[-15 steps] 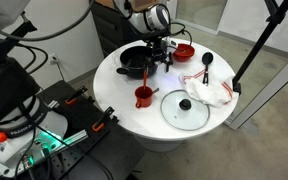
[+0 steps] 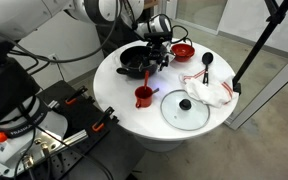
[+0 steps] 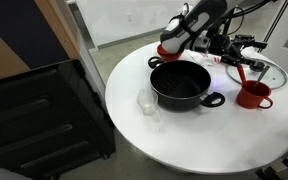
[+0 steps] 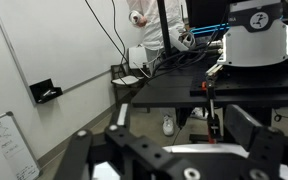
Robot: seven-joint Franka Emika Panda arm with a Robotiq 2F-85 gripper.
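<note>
In the wrist view my gripper stands open, its two dark fingers [image 4: 123, 118] wide apart with nothing between them. That camera looks out level toward the robot base and the room. From exterior view 1, the gripper [image 2: 164, 56] is at the far side of the round white table, close to the black pot [image 2: 132, 64] and the red bowl [image 2: 183, 50]. Whether it touches either one cannot be told. The pot [image 3: 180, 82] is uncovered in exterior view 2. A red cup [image 2: 143, 98] holds a red-handled utensil [image 2: 147, 77].
A glass lid [image 2: 198, 116] lies at the table's right front, beside a rumpled white towel [image 2: 212, 91] and a black ladle [image 2: 207, 60]. A clear cup [image 3: 146, 103] sits by the pot. The table's front is otherwise bare.
The arm's upper links have swung upward and to the right in exterior view 1, while the gripper end stays near the pot and red bowl. The table objects look unmoved.
</note>
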